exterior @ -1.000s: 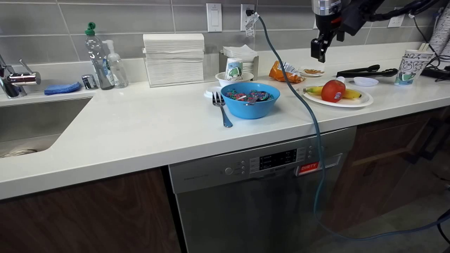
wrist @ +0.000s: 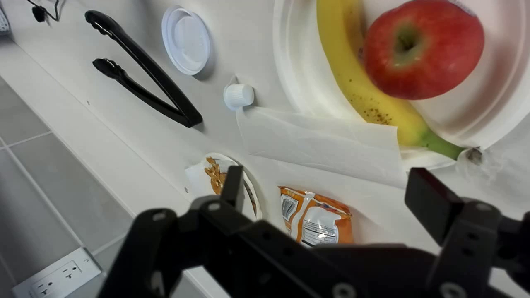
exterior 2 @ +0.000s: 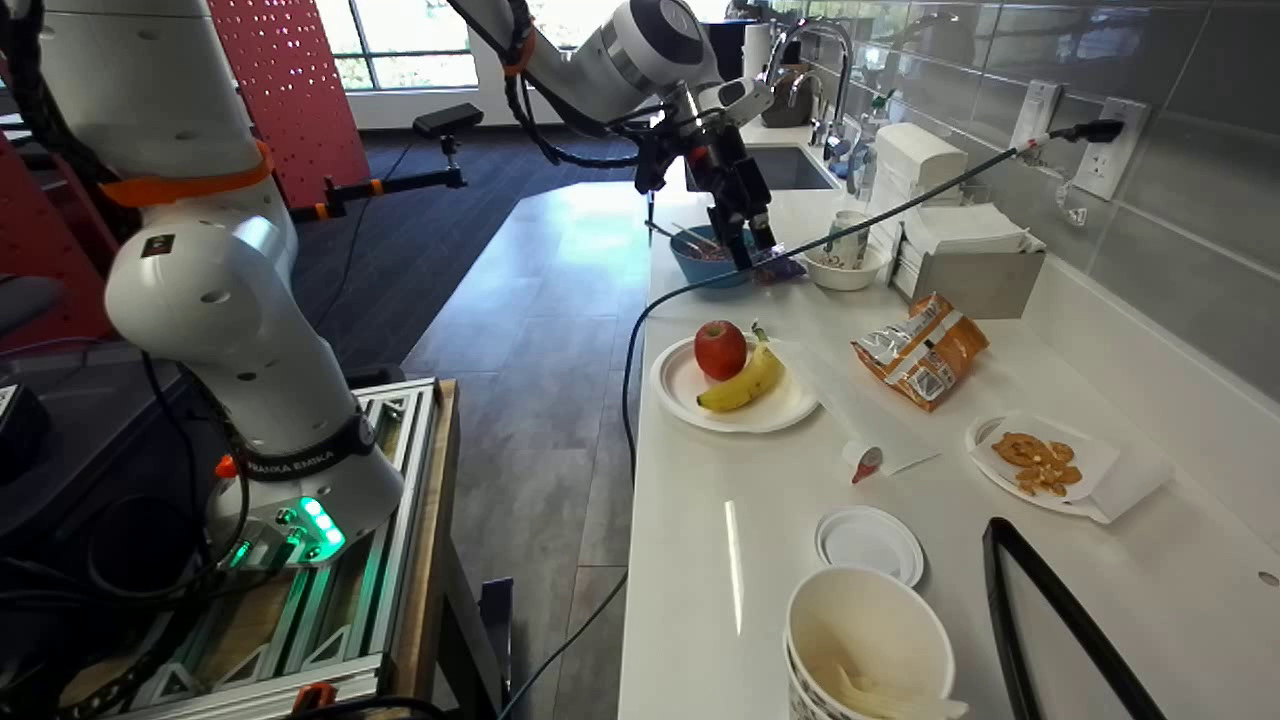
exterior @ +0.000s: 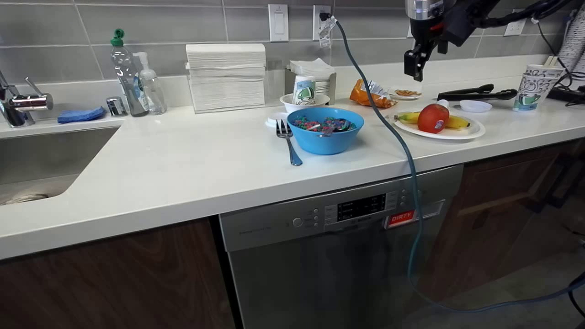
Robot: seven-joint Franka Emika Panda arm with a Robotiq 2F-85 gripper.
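Note:
Wide apart stand the fingers of my gripper in the wrist view, with nothing held between them; the gripper is open. It hangs above the counter, high over the area by the orange snack bag and the plate of fruit. On the white plate lie a red apple and a yellow banana, the apple against the banana. A small plate of pretzel-like snacks is partly hidden behind one finger. Black tongs rest near the wall, beside a white lid.
A blue cable hangs from the wall outlet across the counter's front. Beyond it are a blue bowl of wrapped sweets, a fork and a white bowl with a cup. Paper cups stand at the near end. Counter space toward the sink is clear.

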